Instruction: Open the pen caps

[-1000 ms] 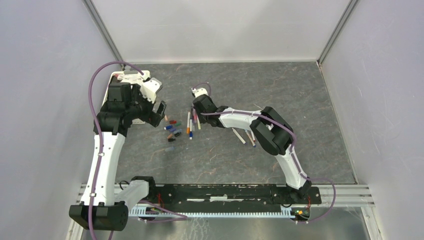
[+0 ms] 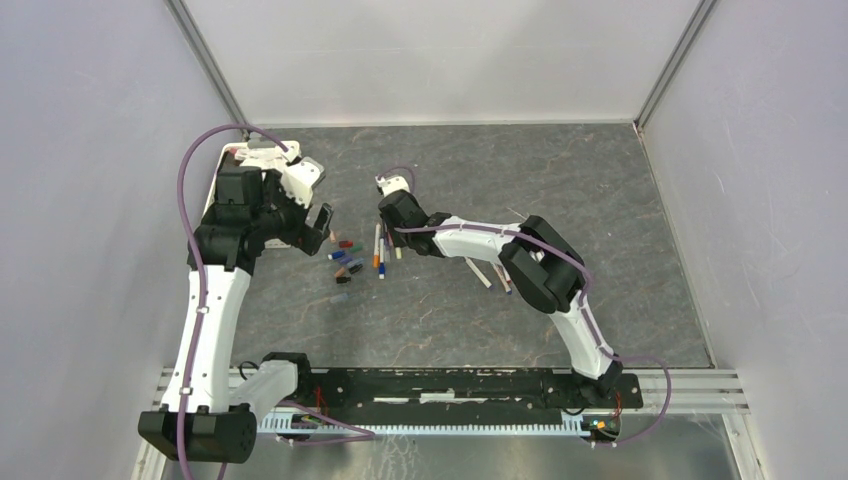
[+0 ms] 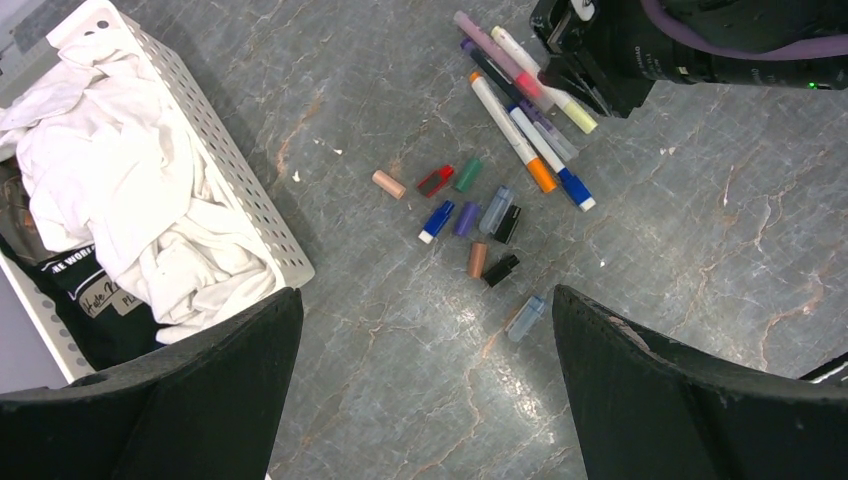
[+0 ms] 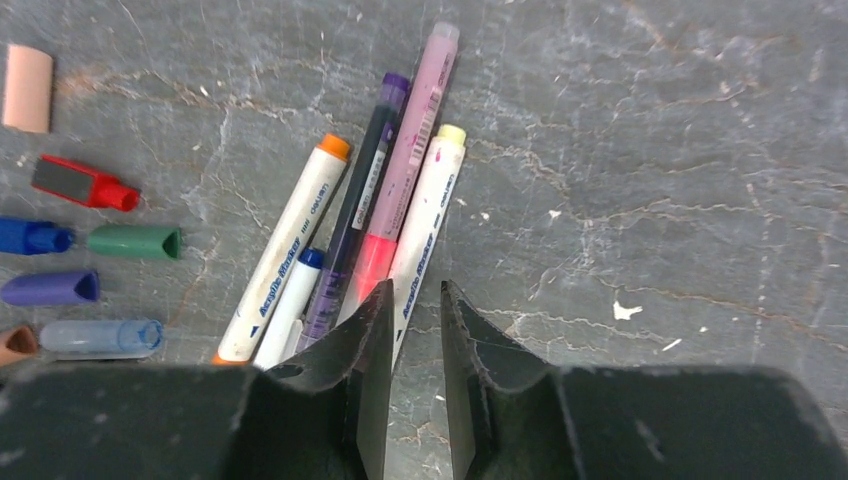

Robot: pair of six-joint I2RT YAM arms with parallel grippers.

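Observation:
In the right wrist view a row of pens lies on the table: a white pen with orange ends, a blue-capped pen, a dark purple pen, a pink pen and a white pen with yellow ends. Just over the lower part of the yellow-ended pen hangs my right gripper, its fingers parted by a narrow gap with nothing held. Loose caps, among them a red cap and a blue cap, lie scattered left of the pens. Above these, my left gripper stands wide open and empty.
A white basket with cloths stands at the far left. Several more pens lie beneath and in front of the right arm. Table beyond and right of the row is bare.
The right gripper has shifted a little left over the pen row. Left arm, pens and caps look unmoved.

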